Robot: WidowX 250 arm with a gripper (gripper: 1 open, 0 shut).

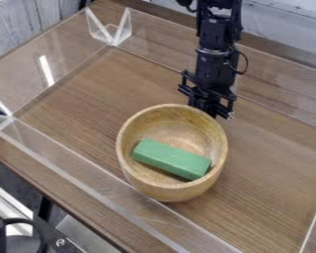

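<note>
A round beige bowl (141,176) sits on the wooden table, with a green rectangular block (172,158) lying inside it. The black gripper (203,108) is low at the bowl's back rim, touching or very close to it. It appears shut; its fingertips are small and dark, and nothing clearly shows held between them.
A clear plastic V-shaped piece stands at the back left. The table (62,119) is mostly bare to the left and right of the bowl. Dark cables show at the bottom left corner.
</note>
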